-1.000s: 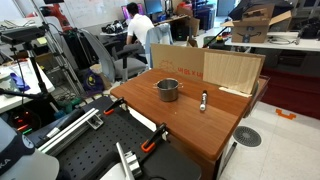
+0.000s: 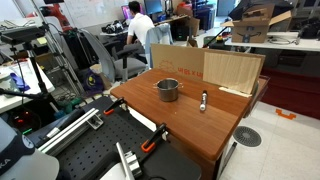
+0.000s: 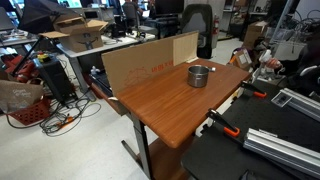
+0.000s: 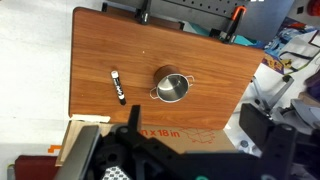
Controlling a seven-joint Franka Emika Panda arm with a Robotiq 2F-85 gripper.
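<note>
A small metal pot (image 2: pixel 168 91) with two side handles stands upright on the brown wooden table (image 2: pixel 190 125). The wrist view looks down into the pot (image 4: pixel 172 86), which appears empty. To one side of it lies a dark marker-like stick (image 4: pixel 118 87) with a light end, apart from the pot; exterior view 1 also has this stick (image 2: pixel 203 101). My gripper is open above the table, its dark fingers spread wide at the bottom of the wrist view. Nothing is between them, and neither exterior view includes the gripper.
Cardboard panels (image 2: pixel 205 67) stand along the table's far side. Black rail-mounted base (image 2: pixel 90 150) with orange-handled clamps (image 2: pixel 155 138) borders the near side. A person (image 2: pixel 141 25) sits in the background. Much of the tabletop around the pot is bare.
</note>
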